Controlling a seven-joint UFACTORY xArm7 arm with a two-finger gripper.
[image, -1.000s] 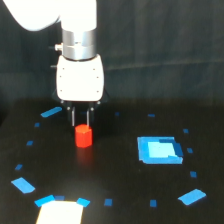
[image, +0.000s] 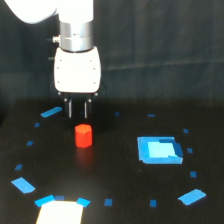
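A small red block (image: 83, 136) stands on the dark table, left of the middle. Above it hangs my gripper (image: 79, 108), its two dark fingers apart and nothing between them. The fingertips end higher than the block's top in the view, apart from it. To the right lies a blue square frame or tray (image: 144, 151) with a pale centre.
A pale, whitish block (image: 60, 212) is cut off by the bottom edge at left. Several small blue marks are scattered over the table. Between the red block and the blue square, the table looks clear.
My gripper has risen a little and moved slightly left, away from the red block's top. The red block and the blue square have not moved.
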